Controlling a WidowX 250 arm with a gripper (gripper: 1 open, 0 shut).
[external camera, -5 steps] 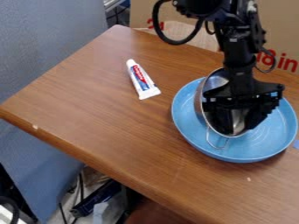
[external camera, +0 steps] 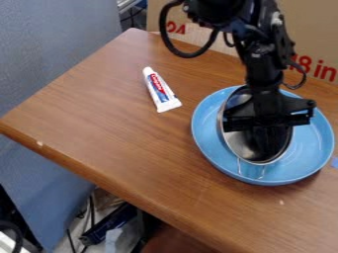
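My black gripper is down over a steel pot with a wire handle, which rests in a light blue plate on the right of the wooden table. The gripper's body covers much of the pot, and its fingertips are hidden in the dark inside or around it, so I cannot see whether they hold anything.
A white toothpaste tube lies left of the plate. A cardboard box stands at the back. The left and front parts of the table are clear; its left edge borders a grey-blue padded surface.
My gripper has shifted slightly over the pot within the last second. The plate and the toothpaste tube stay in place.
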